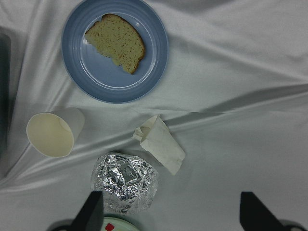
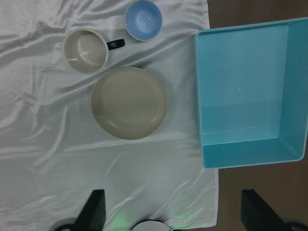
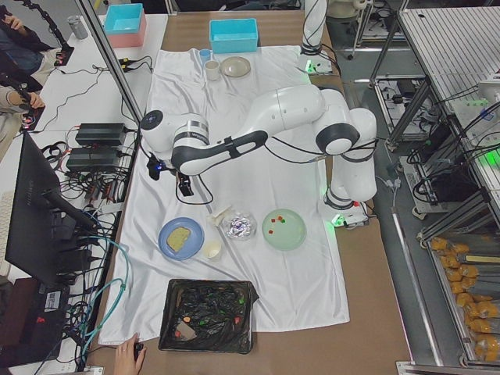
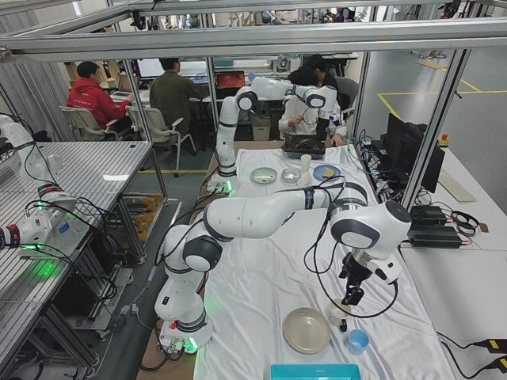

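Observation:
My left gripper hangs open above a blue plate (image 1: 77, 53) with a bread slice (image 1: 115, 41), a paper cup (image 1: 54, 134), a crumpled paper piece (image 1: 161, 147), a foil ball (image 1: 122, 183) and a green plate (image 3: 283, 234) with small red pieces. My right gripper stands open above a beige plate (image 2: 129, 103), a mug (image 2: 85, 50), a blue cup (image 2: 143, 20) and a blue bin (image 2: 243, 91).
A black-lined tray (image 3: 207, 312) with scraps sits at the cloth's near end in the left camera view. The middle of the white cloth is clear. A monitor and cables line one side.

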